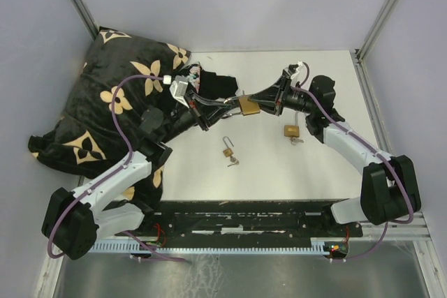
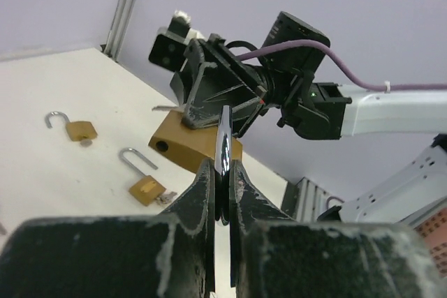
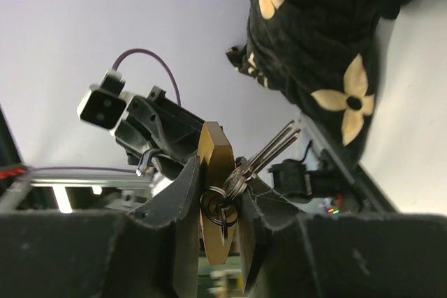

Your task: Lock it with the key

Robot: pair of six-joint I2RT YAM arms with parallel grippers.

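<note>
A brass padlock (image 1: 249,105) hangs in the air between the arms, above the white table. My right gripper (image 1: 262,98) is shut on its body. In the right wrist view, the padlock (image 3: 218,151) stands edge-on between the fingers, with a ring and silvery keys (image 3: 262,155) in front of it. My left gripper is shut on a curved silvery shackle (image 2: 223,148). From the left wrist view, the padlock body (image 2: 183,143) shows an empty round hole. Whether the shackle's other leg sits in the body cannot be told.
A small padlock (image 1: 228,152) with keys and a larger padlock (image 1: 291,131) lie on the table, shackles up. Black cloth (image 1: 218,84) lies behind the left gripper. A dark flowered fabric (image 1: 105,102) covers the left side. The front middle of the table is clear.
</note>
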